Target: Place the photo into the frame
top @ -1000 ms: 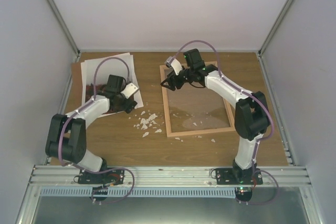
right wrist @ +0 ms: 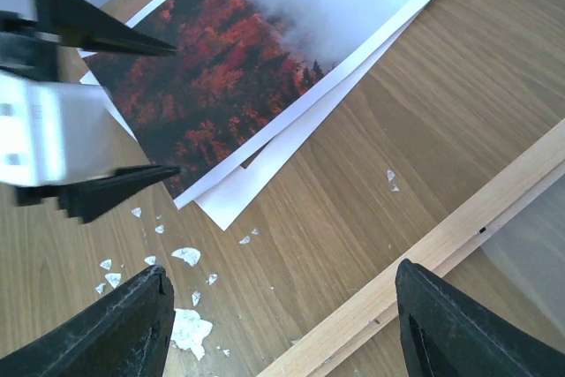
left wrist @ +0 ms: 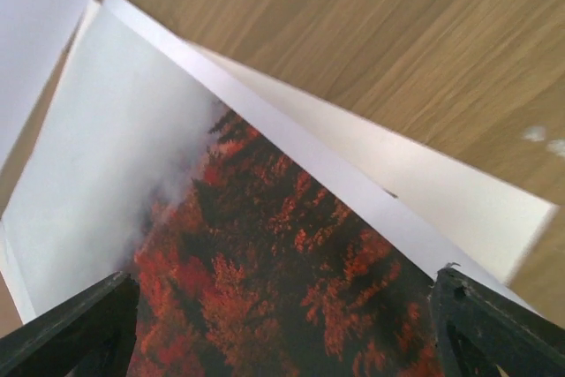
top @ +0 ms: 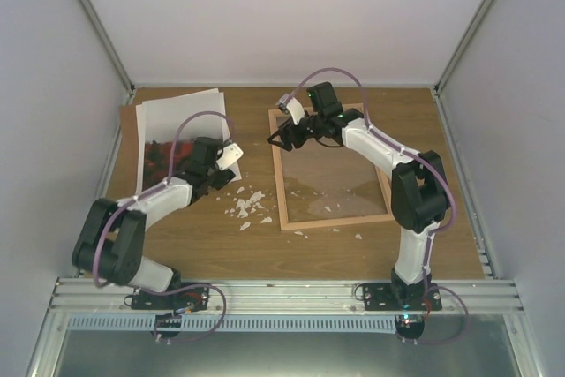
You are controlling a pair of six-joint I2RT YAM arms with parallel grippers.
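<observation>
The photo (left wrist: 265, 271), red autumn trees under pale mist, lies on white sheets (right wrist: 256, 183) at the table's left. My left gripper (top: 225, 174) is over its lower right part, fingers parted, nothing seen between them; in the right wrist view it hovers near the photo's corner. The wooden frame (top: 281, 200) with a clear pane lies right of centre. My right gripper (top: 282, 136) stands open above the frame's upper left corner, between frame and photo.
Small white flakes (right wrist: 190, 328) are scattered on the table (top: 221, 245) between the papers and the frame. The front strip of the table is mostly clear.
My left gripper and arm have shifted slightly right. The right arm is practically still.
</observation>
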